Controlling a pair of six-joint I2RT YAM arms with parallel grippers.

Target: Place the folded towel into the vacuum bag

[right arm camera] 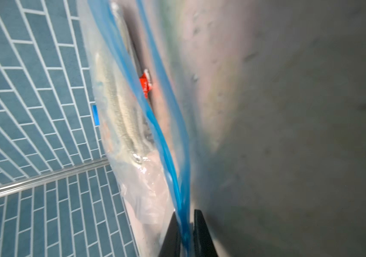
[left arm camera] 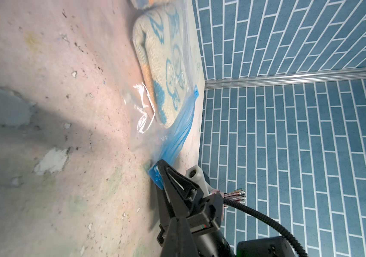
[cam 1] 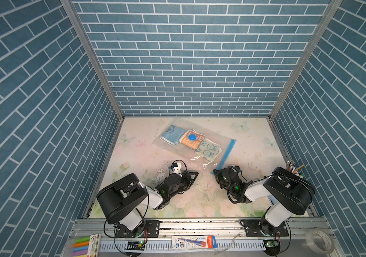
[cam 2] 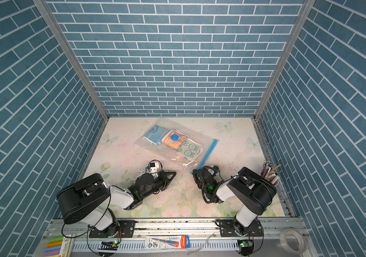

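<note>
A clear vacuum bag (cam 1: 165,145) with blue zip strip (cam 1: 228,152) and blue valve (cam 1: 192,137) lies on the table. Inside show folded blue (cam 1: 172,133), orange (cam 1: 188,144) and cream bear-print towels (cam 1: 208,150). At the strip's near end my right gripper (cam 1: 217,171) is shut on it; the right wrist view shows the blue plastic (right arm camera: 170,171) running between its fingers. My left gripper (cam 2: 172,174) is shut left of that, apart from the bag; nothing shows between its fingers.
Brick-patterned walls enclose the table (cam 1: 140,162). A cup of pens (cam 2: 270,173) stands at the right edge. Bare table lies left of and behind the bag.
</note>
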